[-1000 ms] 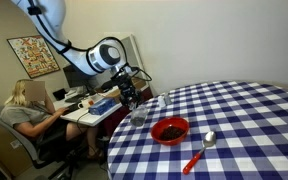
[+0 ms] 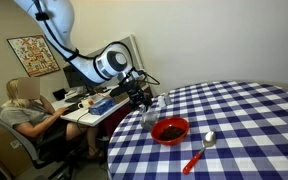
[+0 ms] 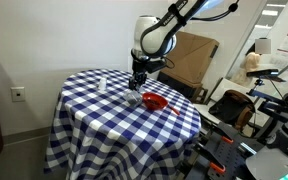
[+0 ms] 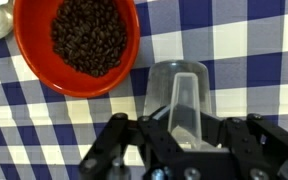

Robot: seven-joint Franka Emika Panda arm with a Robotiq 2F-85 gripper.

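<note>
My gripper is shut on a clear glass vessel, which sits just left of the red bowl in exterior view 1. Seen from the wrist, a pale see-through handle of the glass vessel lies between my fingers, with its clear body beyond. Dark brown beans lie inside the red bowl, close beside the vessel. Nothing shows inside the glass. Whether its base touches the table cannot be told.
A spoon with a red handle rests on the checkered cloth right of the bowl. Farther back stands a small white object. Much of the cloth is clear. A seated person is at the left.
My gripper has carried the glass vessel a short way right, closer to the red bowl. The bowl and spoon have stayed where they were.
</note>
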